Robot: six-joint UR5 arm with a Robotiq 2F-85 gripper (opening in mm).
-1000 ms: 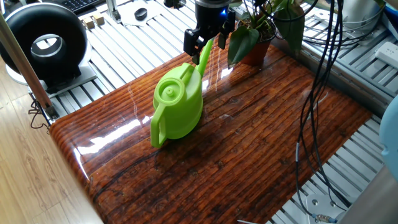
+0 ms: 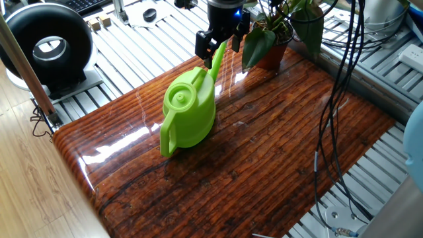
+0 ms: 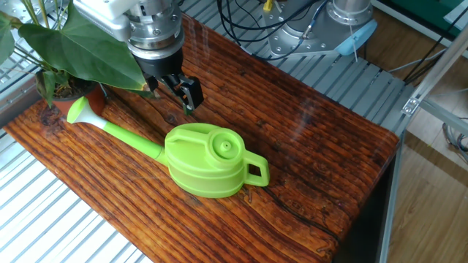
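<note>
A bright green watering can (image 2: 192,119) stands upright on the glossy wooden table. From the second exterior view, the can (image 3: 206,164) has its long spout reaching left, its pale-necked sprinkler head (image 3: 79,111) close to a potted plant. Above the spout side of the can hangs my gripper (image 2: 223,54), pointing down with its black fingers spread and nothing held between them. In the other view the gripper (image 3: 173,101) is behind the can and appears raised over the table. The can's rear handle (image 3: 257,169) faces away from the plant.
The leafy plant's brown pot (image 2: 271,58) sits at the table's far corner, its leaves close beside the arm. Black cables (image 2: 330,125) hang over the table's right side. A black ring-shaped object (image 2: 49,49) stands off the table. Much of the wooden surface (image 2: 251,165) is bare.
</note>
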